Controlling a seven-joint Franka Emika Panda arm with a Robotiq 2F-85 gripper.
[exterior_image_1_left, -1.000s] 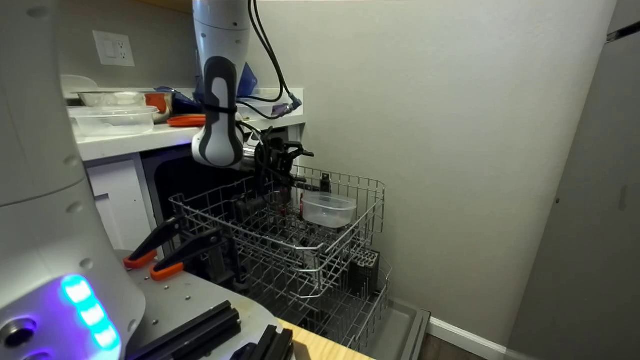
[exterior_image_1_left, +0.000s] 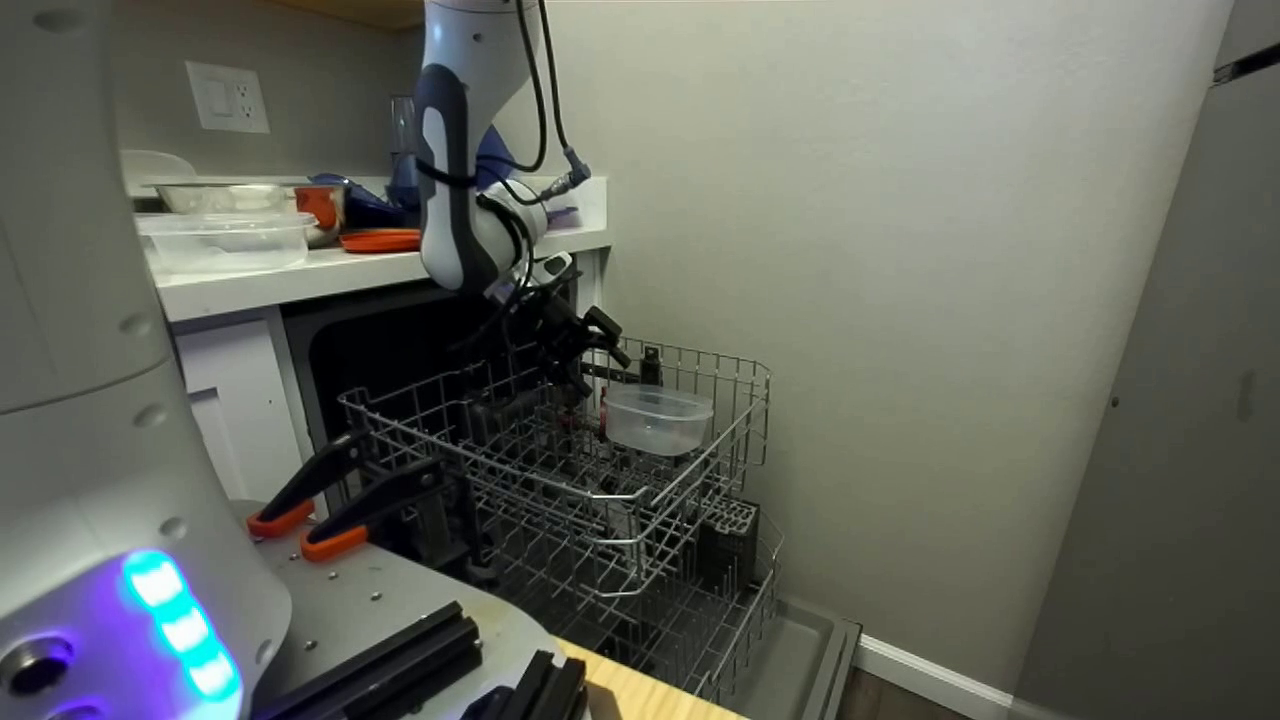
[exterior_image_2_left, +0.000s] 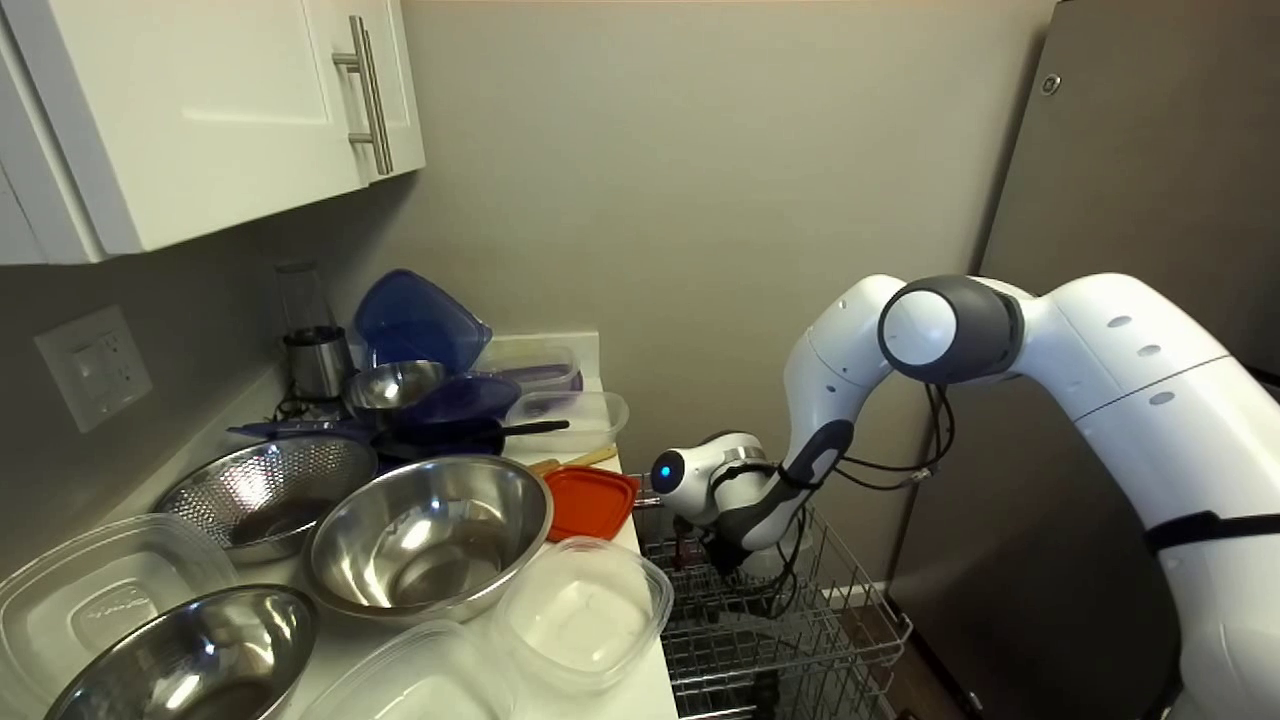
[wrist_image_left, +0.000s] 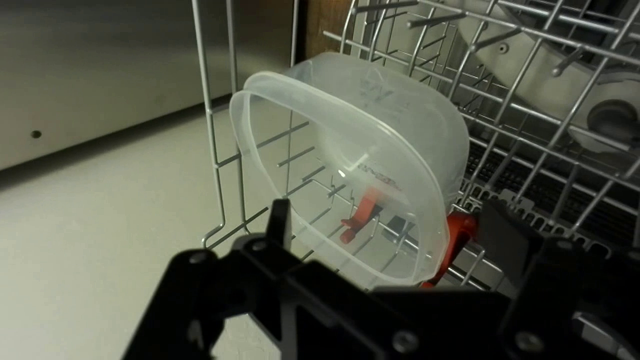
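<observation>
A clear plastic container (exterior_image_1_left: 657, 419) rests in the upper dishwasher rack (exterior_image_1_left: 564, 481), toward its right side. Seen from the wrist, the same container (wrist_image_left: 390, 102) lies among the wire tines with its open rim facing the lower left. My gripper (exterior_image_1_left: 606, 362) hangs over the rack, just left of the container, its fingers apart and empty. In the wrist view one finger (wrist_image_left: 279, 225) stands in front of the rim and the other is near a red utensil (wrist_image_left: 454, 243). Whether either finger touches the container cannot be told.
On the counter stand steel bowls (exterior_image_2_left: 432, 540), a colander (exterior_image_2_left: 270, 486), an orange lid (exterior_image_2_left: 590, 502) and other clear containers (exterior_image_2_left: 584, 610). A wall borders the rack's far side. A black basket (exterior_image_1_left: 728, 546) sits in the lower rack.
The wrist has tilted, and my gripper now points more downward and rightward, with its fingers closer to the container. The container has not moved.
</observation>
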